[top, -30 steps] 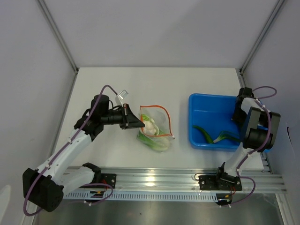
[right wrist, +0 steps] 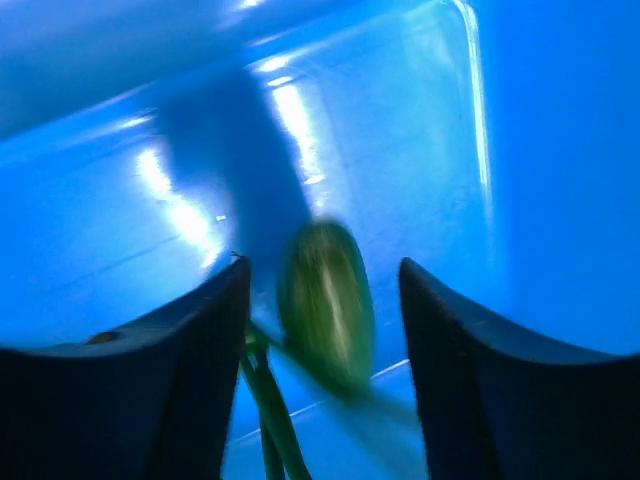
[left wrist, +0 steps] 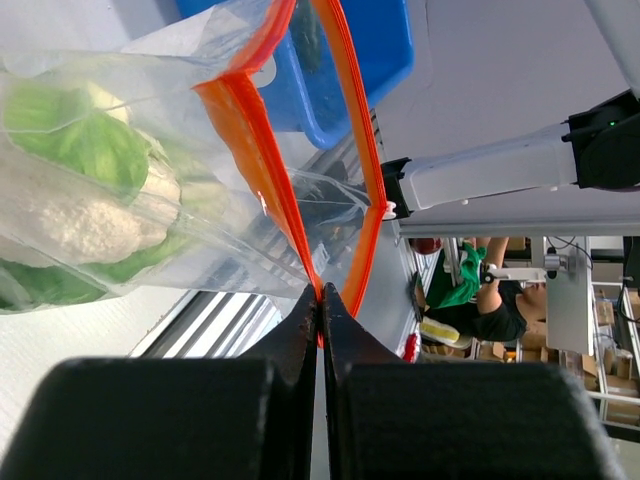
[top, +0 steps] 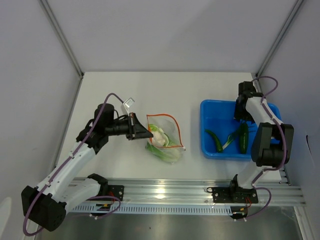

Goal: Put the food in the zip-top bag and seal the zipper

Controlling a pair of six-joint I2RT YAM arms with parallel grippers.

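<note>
The zip top bag (top: pixel 165 150) stands open on the table, holding cauliflower and leafy greens (left wrist: pixel 90 170). My left gripper is shut on the bag's orange-edged rim. At the right, my right gripper (top: pixel 244 116) is over the blue bin (top: pixel 212 112), its fingers apart with a gap between them. A cucumber (top: pixel 243 140) lies below it, seen blurred in the right wrist view between the fingertips, with thin green stalks nearby. Another long green vegetable (top: pixel 215 140) and a pale-stemmed green (top: pixel 230 140) lie in the bin too.
The white table (top: pixel 130 85) is clear at the back and between bag and bin. Walls stand close behind and at both sides. A metal rail runs along the front edge.
My right arm has moved up and to the left over the bin, and the cucumber has newly appeared below. The left arm and bag have shifted very slightly left.
</note>
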